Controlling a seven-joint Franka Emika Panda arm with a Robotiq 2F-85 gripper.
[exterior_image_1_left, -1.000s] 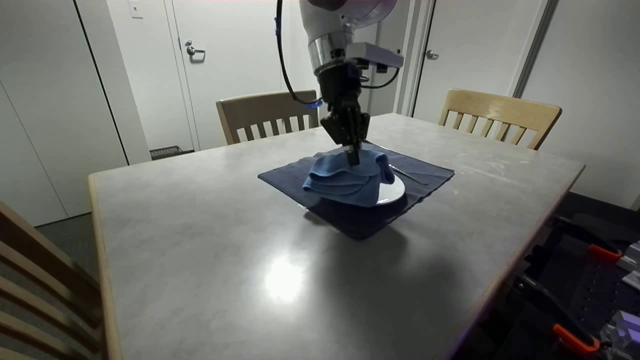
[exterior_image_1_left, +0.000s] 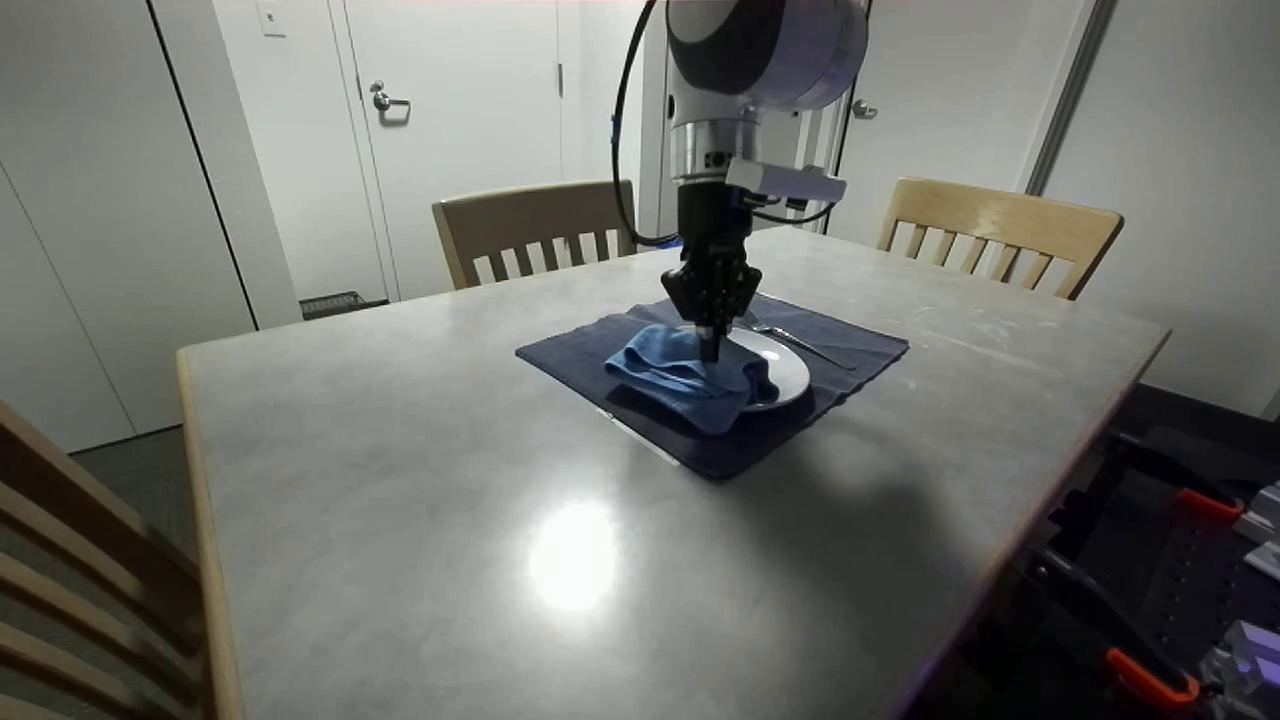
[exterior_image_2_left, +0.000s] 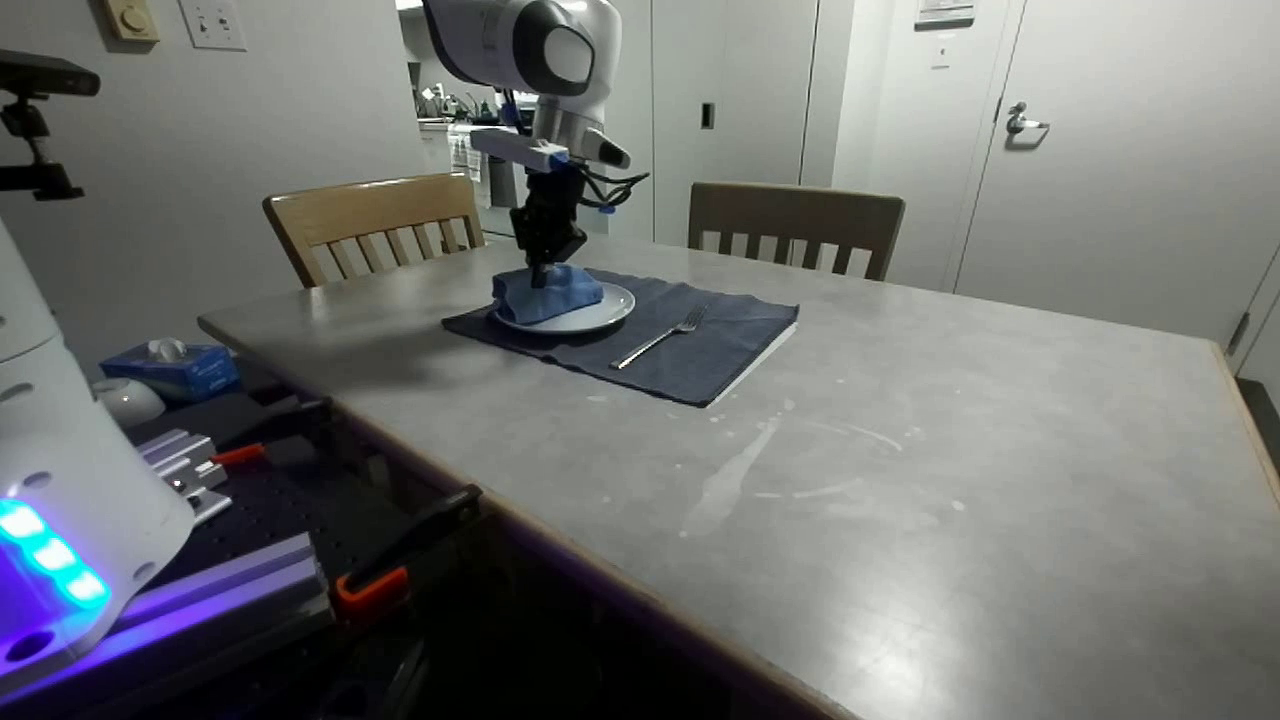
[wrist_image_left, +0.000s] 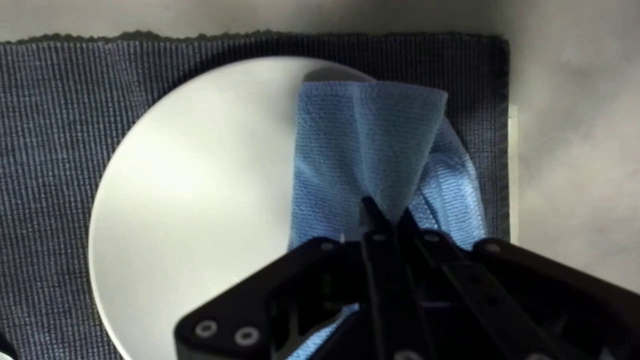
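Note:
A crumpled blue cloth (exterior_image_1_left: 686, 374) lies over one side of a white plate (wrist_image_left: 192, 198). My gripper points down at the plate and is shut on a fold of this cloth. In the wrist view the cloth (wrist_image_left: 393, 129) fans out ahead of the fingertips and also shows beneath the gripper, while the left part of the plate is bare. The plate rests on a dark blue placemat (exterior_image_2_left: 750, 324). A fork (exterior_image_2_left: 657, 340) lies on the placemat beside the plate, apart from it. The gripper hides part of the cloth.
Around the placemat the grey table (exterior_image_1_left: 396, 480) is mostly bare. Wooden chairs (exterior_image_1_left: 540, 228) stand at its edges. Clamps with orange grips (exterior_image_2_left: 372, 590) and the robot's base (exterior_image_2_left: 84, 516) are off the near side in exterior view 2.
In exterior view 1, my gripper has moved a little right and lower with the cloth. The cloth sits lower on the plate, and more of the fork shows.

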